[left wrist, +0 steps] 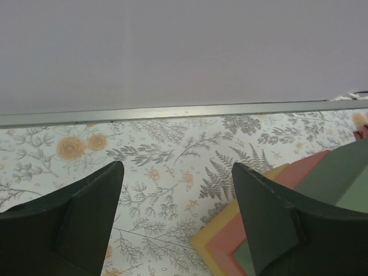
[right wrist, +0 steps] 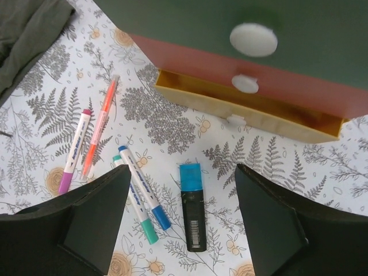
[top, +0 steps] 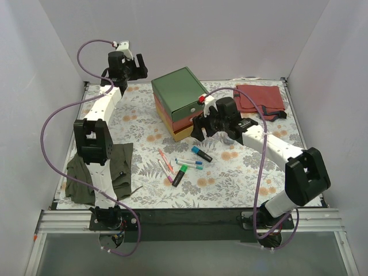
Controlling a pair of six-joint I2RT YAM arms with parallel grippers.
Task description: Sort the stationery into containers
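A three-drawer box [top: 179, 89] in green, red and yellow stands at the back centre. Its yellow bottom drawer [right wrist: 259, 119] sticks out slightly and looks empty where its inside shows. In front lie a blue-capped black marker [right wrist: 193, 210], two thin white pens [right wrist: 145, 187], a purple-capped pen [right wrist: 75, 150], an orange pen [right wrist: 100, 125] and a green-capped black marker [top: 179, 176]. My right gripper [top: 199, 127], its fingers apart and empty, hovers by the drawer front above the blue-capped marker. At the back left my left gripper [top: 140, 67] hangs empty, fingers apart, left of the box.
A dark green cloth [top: 119, 164] covers the left front, and a red pouch [top: 260, 99] lies at the back right. Partly behind the right arm is a clear round container [top: 228, 139]. The patterned table is bare at the right front.
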